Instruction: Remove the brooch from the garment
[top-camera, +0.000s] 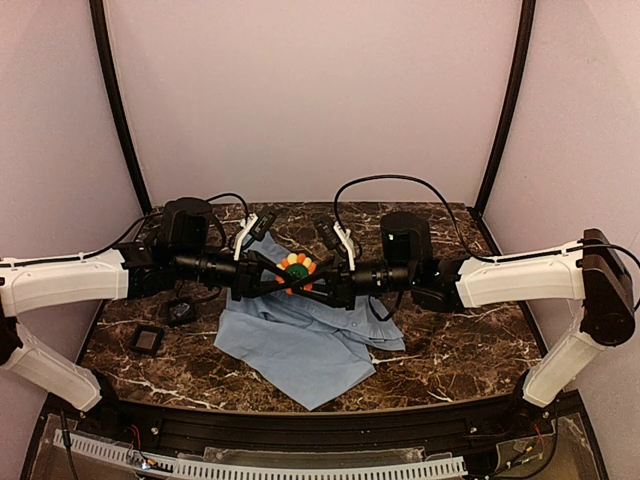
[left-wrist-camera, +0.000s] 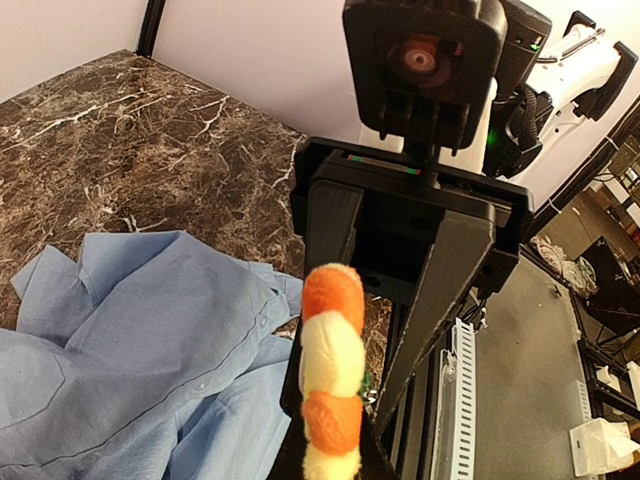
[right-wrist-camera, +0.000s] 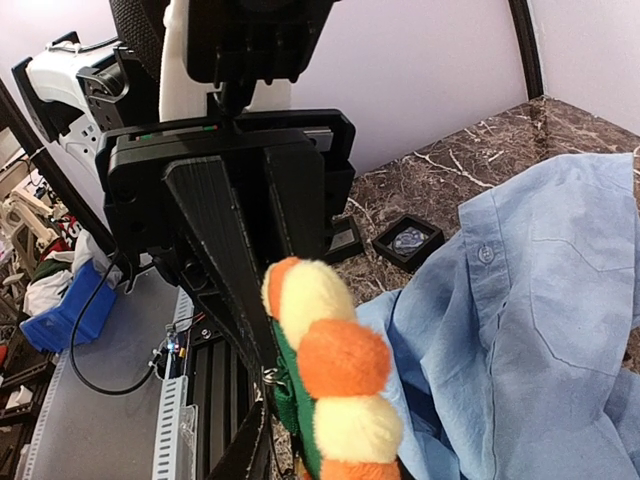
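Note:
A flower brooch (top-camera: 297, 271) with orange and cream plush petals and a green centre is held up between the two grippers, over the blue shirt (top-camera: 292, 352). In both wrist views it appears edge-on, close up, with a small silver metal piece on its green back in the right wrist view. My left gripper (top-camera: 277, 285) and my right gripper (top-camera: 318, 285) face each other at the brooch, their fingertips crowded together. The left one is shut on the brooch; the right one's fingertips are mostly hidden behind it, so its grip is unclear.
Two small black square cases (top-camera: 146, 338) lie on the marble table (top-camera: 460, 370) at the left. The shirt spreads over the middle, and the table's right side is clear. A dark rail runs along the front edge.

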